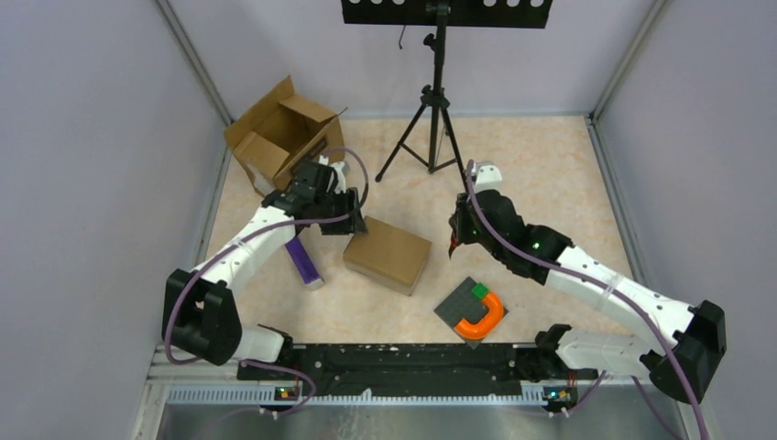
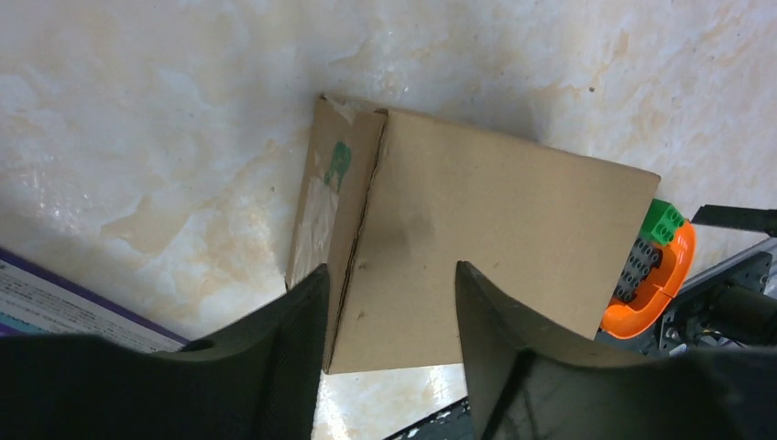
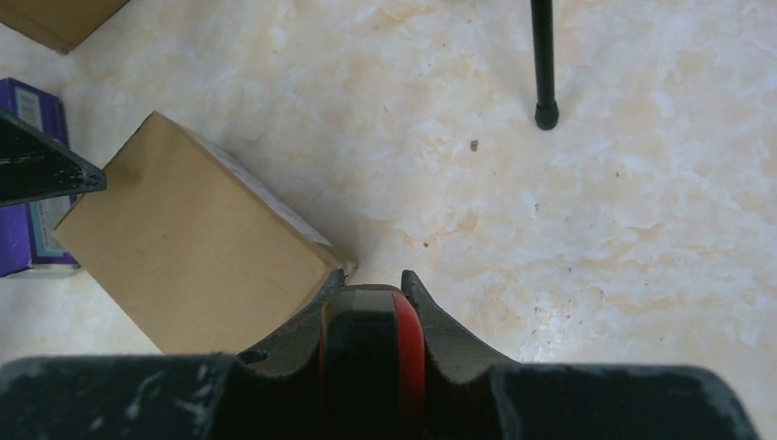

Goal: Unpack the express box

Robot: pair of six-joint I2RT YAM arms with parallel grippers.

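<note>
A closed brown cardboard box lies on the table between the two arms. In the left wrist view, one narrow side of the box has clear tape, and a dark seam runs along its top edge. My left gripper is over the box's far left corner, its fingers part open with nothing visibly held between them. To the right of the box, my right gripper is shut on a black-and-red tool. The tool's red part points downward, clear of the box.
An open, empty-looking carton stands at the back left, a purple box left of the brown one. A grey plate with an orange curved piece lies in front. Black stand legs rise at the back.
</note>
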